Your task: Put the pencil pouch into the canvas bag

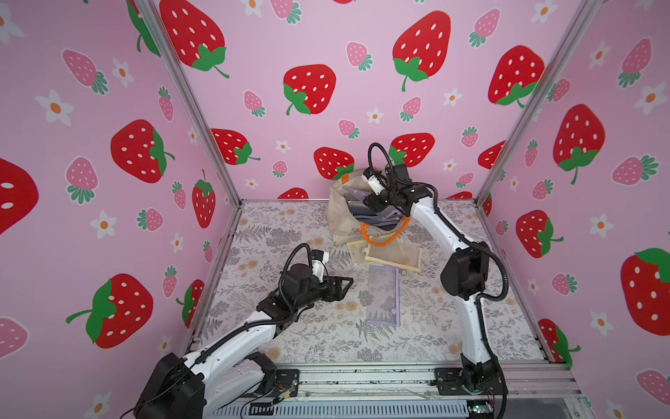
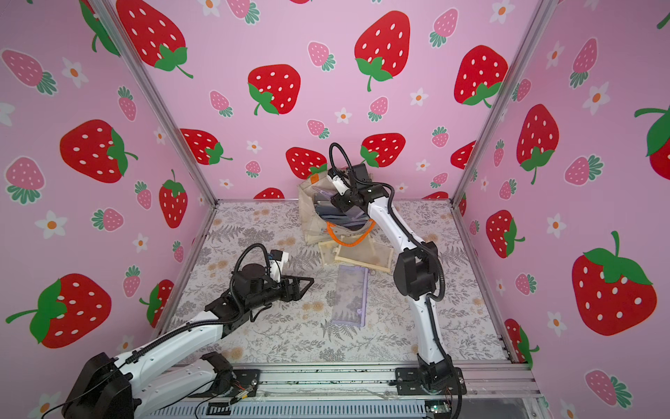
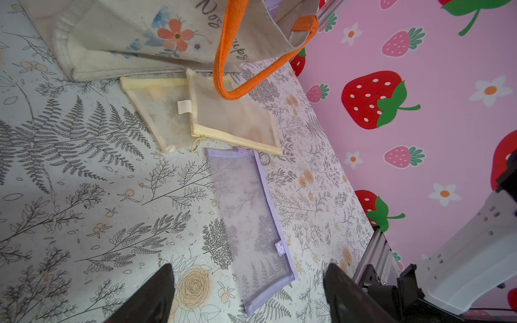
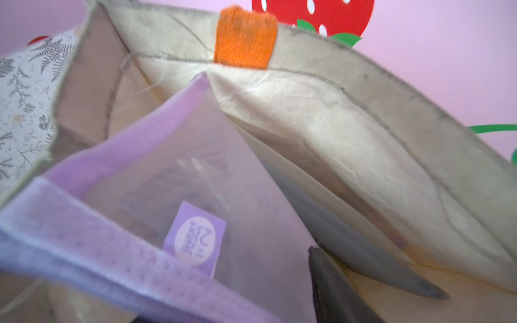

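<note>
The beige canvas bag stands open at the back, its orange handle hanging forward. Inside its mouth is a sheer lilac pencil pouch, one corner leaning near the rim. My right gripper is at the bag's mouth, open; one dark finger shows beside the pouch, and the other is mostly hidden beneath its lilac edge. On the table lie another lilac-edged pouch and two overlapping cream pouches, the upper one in front of the bag. To their left my left gripper hovers open and empty.
More greyish pouches are stacked within the bag. Strawberry-patterned walls enclose the table at the back and sides. Bare patterned tabletop lies to the left of the bag, with clear room at the right too.
</note>
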